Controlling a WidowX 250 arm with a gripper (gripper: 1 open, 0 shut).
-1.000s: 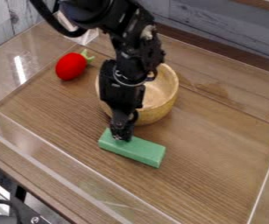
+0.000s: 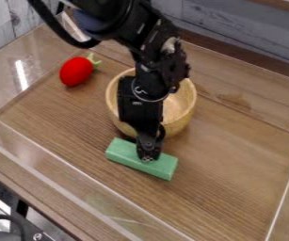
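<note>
My gripper (image 2: 148, 151) points down at a mint-green block (image 2: 157, 166) lying on the wooden table, its tip over the block's back edge. It looks open; whether it touches the block cannot be told. A yellow bowl (image 2: 181, 107) stands just behind, largely hidden by the arm.
A red tomato-like object (image 2: 76, 70) with a green stem lies at the back left. The table (image 2: 241, 169) is clear on the right and at the front left. A wall runs along the back.
The gripper has shifted slightly right and down over the block. The block and tomato-like object look unmoved.
</note>
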